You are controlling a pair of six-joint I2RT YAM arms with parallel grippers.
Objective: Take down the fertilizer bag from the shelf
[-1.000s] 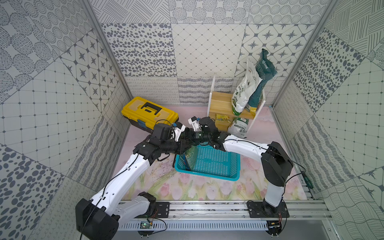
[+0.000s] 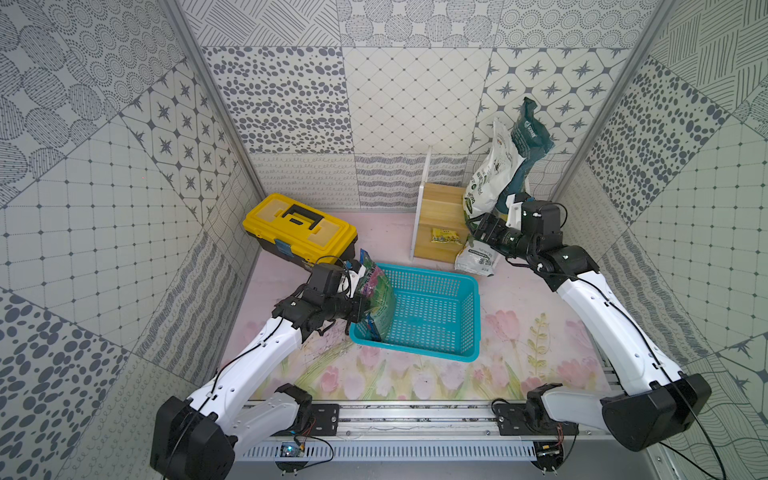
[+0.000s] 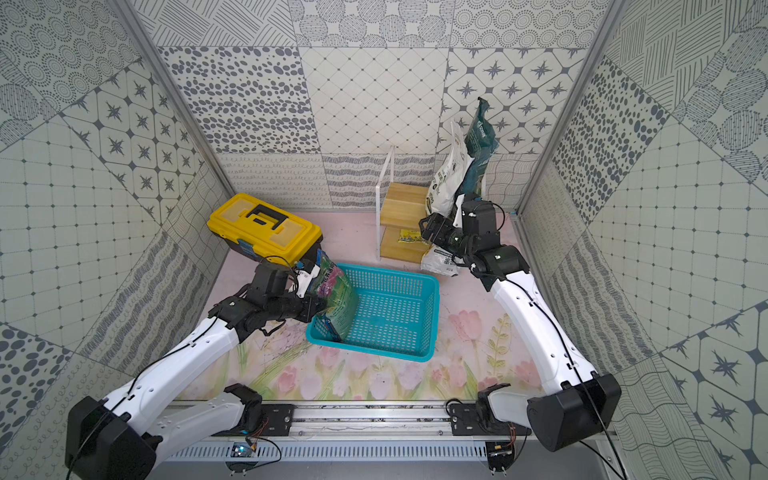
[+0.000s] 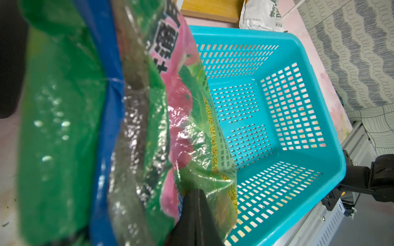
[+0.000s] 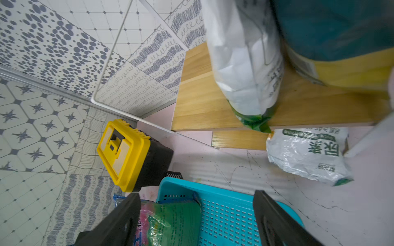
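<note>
On the wooden shelf point(image 2: 438, 206) at the back right, a white bag point(image 5: 244, 61) and a teal bag point(image 2: 528, 136) stand upright; a smaller white bag point(image 5: 305, 153) is low at its right. My right gripper is open, with nothing between its fingers, in front of the white bag. A green-and-pink bag point(image 4: 172, 123) stands in the left of the turquoise basket point(image 3: 400, 352). My left gripper point(image 2: 352, 308) is at that bag's left side; the bag covers much of its wrist view, and whether its fingers hold it is hidden.
A yellow toolbox point(image 2: 300, 224) sits at the back left, behind the basket. A small yellow packet point(image 2: 445, 236) lies on the lower shelf. The right of the basket is empty, and the table right of it is clear.
My right arm has swung up and right from beside the left gripper to the shelf. My left gripper has lowered slightly at the green bag. The shelf bags look unchanged.
</note>
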